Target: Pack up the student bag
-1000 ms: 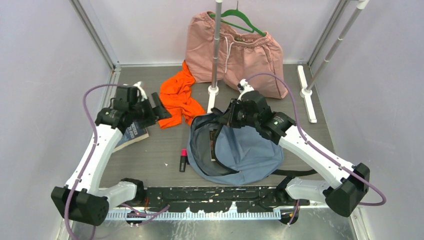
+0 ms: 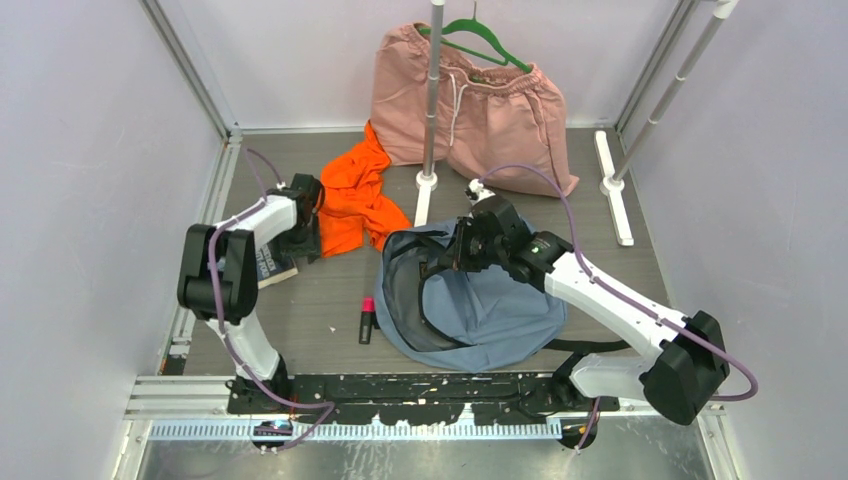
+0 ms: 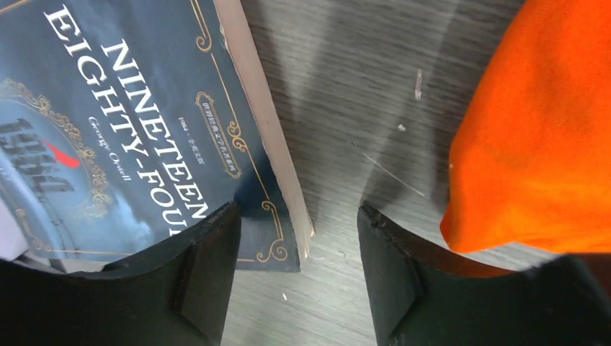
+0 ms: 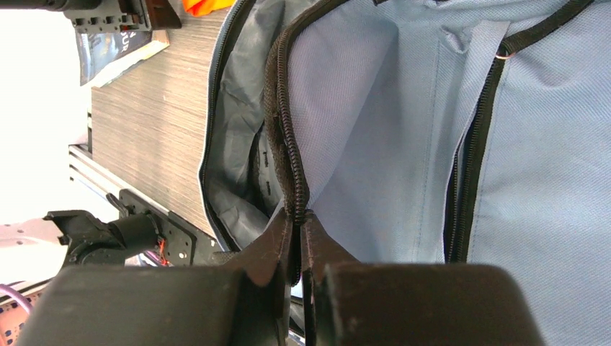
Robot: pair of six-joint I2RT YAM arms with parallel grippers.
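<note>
The dark blue book (image 3: 130, 144) lies on the floor at the left. My left gripper hovers over its right edge, fingers apart with nothing between them, one over the cover and one over bare surface. The blue-grey bag (image 2: 500, 310) lies open at the centre right, its dark interior showing. My right gripper is shut on the black zipper edge (image 4: 292, 144) of the bag's opening.
An orange cloth (image 2: 350, 200) lies right of the book. A marker (image 2: 366, 325) lies left of the bag. Pink shorts hang at the back beside metal poles. Bare floor lies to the left of the marker.
My left arm has folded and swung back leftward, its gripper now low over the book beside the cloth. My right gripper has shifted slightly since a second ago.
</note>
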